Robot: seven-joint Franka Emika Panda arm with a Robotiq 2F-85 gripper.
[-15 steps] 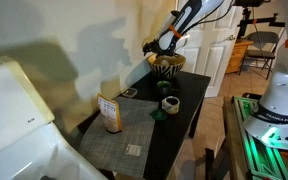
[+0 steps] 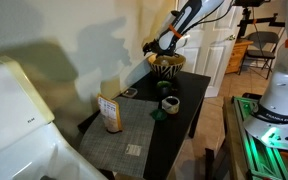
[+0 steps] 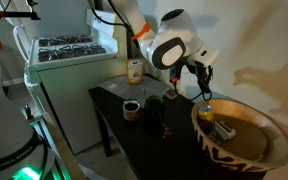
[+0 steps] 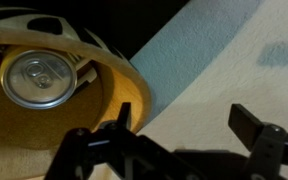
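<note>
Above the wall-side rim of the basket hangs my gripper (image 3: 202,78), pointing down and to the side. Its fingers stand wide apart in the wrist view, with nothing between them. Inside the round wooden basket (image 3: 246,158) a drink can (image 3: 205,112) with a yellow and blue side stands close to the wall. From above, the can's silver lid (image 4: 39,78) shows at the left of the wrist view, off to one side of the gripper. A pale object (image 3: 223,130) lies in the basket beside the can. The basket (image 2: 166,66) stands at the table's far end in exterior view 1.
A white mug (image 3: 131,110), a dark green pot (image 3: 153,108) and a bag (image 3: 135,71) stand on the black table (image 3: 154,148). A grey mat (image 2: 124,135) covers the end nearer the stove (image 3: 72,65). The wall rises close behind the basket.
</note>
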